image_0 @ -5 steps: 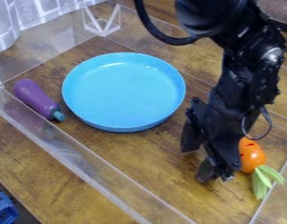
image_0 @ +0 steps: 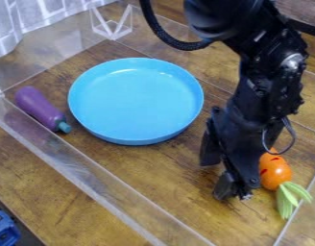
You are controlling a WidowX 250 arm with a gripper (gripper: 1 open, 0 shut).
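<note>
My black gripper (image_0: 227, 168) is low over the wooden table on the right, its fingers dark and blurred together, so whether they are apart or closed is unclear. An orange carrot (image_0: 275, 171) with pale green leaves lies just to the right of the fingers, partly hidden behind them. A blue plate (image_0: 134, 96) sits to the upper left of the gripper. A purple eggplant (image_0: 39, 108) lies at the far left.
A blue object (image_0: 1, 229) is at the lower left corner. Clear strips edge the table at the left. Bare wood (image_0: 134, 178) spans the area below the plate.
The gripper has shifted very slightly over the last second; the plate, carrot and eggplant stay where they were.
</note>
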